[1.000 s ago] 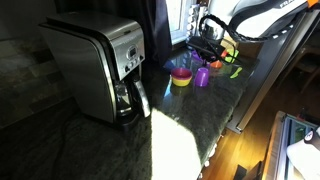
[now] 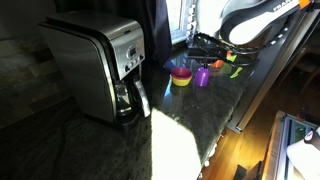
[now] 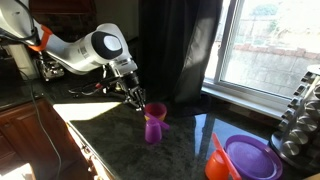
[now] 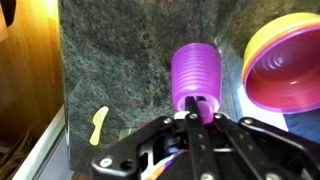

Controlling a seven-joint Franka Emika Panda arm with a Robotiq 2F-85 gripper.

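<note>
A purple cup [image 4: 195, 72] with a ridged side appears in the wrist view, a separate narrower purple utensil held at my gripper's fingertips. The fingers look shut and overlap that part in this view; whether they touch it cannot be told. From the side, the cup [image 3: 154, 130] rests on the dark counter, with my gripper [image 3: 138, 101] low beside and behind it. Right next to the cup is a stack of yellow and pink bowls [image 4: 290, 65], seen also as bowls [image 2: 181, 76] from the coffee maker's side.
A coffee maker [image 2: 100, 65] occupies the near left counter. On the window side lie a purple plate [image 3: 255, 158] and an orange item [image 3: 217, 163], near a spice rack [image 3: 297, 120]. A yellow-green utensil [image 4: 98, 125] lies near the counter edge.
My arm and gripper have come down toward the counter, nearer the purple cup, over the last second. The cup and the bowls appear unmoved.
</note>
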